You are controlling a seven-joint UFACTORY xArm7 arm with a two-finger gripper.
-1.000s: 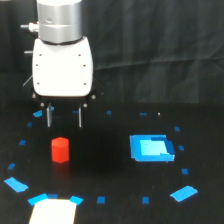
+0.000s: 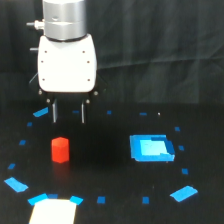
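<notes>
A red block (image 2: 60, 150) stands on the black table at the left of the camera view. To the right lies a blue square tray (image 2: 134, 148) with a pale, light-blue patch inside it. My gripper (image 2: 69, 117) hangs from the white arm above and apparently behind the red block. Its two thin fingers (image 2: 83, 116) are spread apart, and nothing shows between them. How far the gripper is from the block in depth, I cannot tell.
Small blue tape marks (image 2: 22, 142) are scattered around the black table. A pale square (image 2: 53, 212) lies at the front left edge. Between block and tray the table is bare.
My gripper and arm have shifted slightly to the right and a little higher in the view. The red block and the blue tray have not moved.
</notes>
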